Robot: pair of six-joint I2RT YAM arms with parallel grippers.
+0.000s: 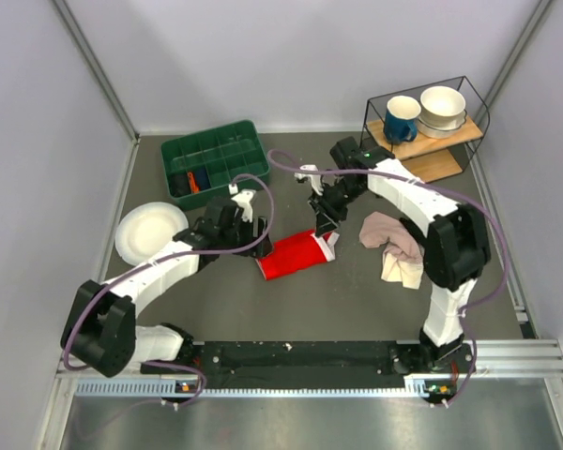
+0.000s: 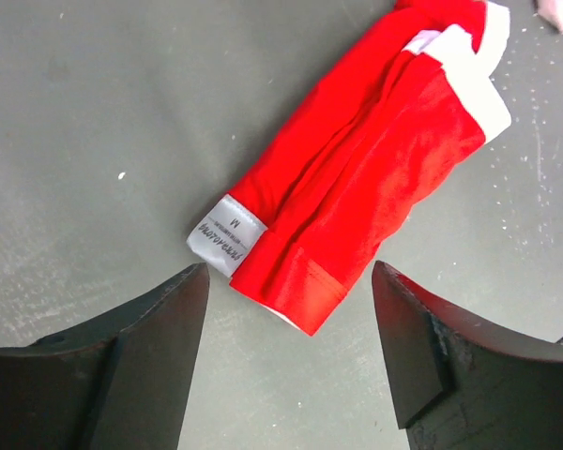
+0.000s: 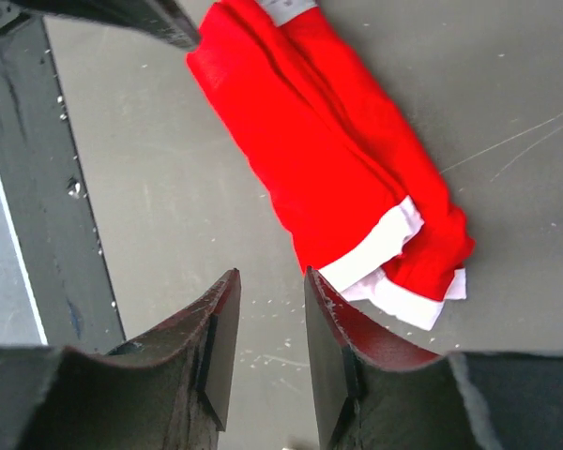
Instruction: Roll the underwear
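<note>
The red underwear (image 1: pixel 296 255) lies folded into a long strip on the grey table, between my two grippers. In the left wrist view, its white label and one short end (image 2: pixel 305 286) lie just beyond the fingers. My left gripper stands open above that end, holding nothing. At the other end, the white waistband (image 3: pixel 375 246) shows in two layers in the right wrist view. My right gripper is part open above the table near that waistband, with bare table showing between its fingertips.
A green divided box (image 1: pixel 216 161) stands at the back left, a white plate (image 1: pixel 151 232) at the left. Pinkish and cream cloths (image 1: pixel 394 246) lie crumpled to the right. A wire rack (image 1: pixel 422 150) with a mug and bowls fills the back right. The front table is clear.
</note>
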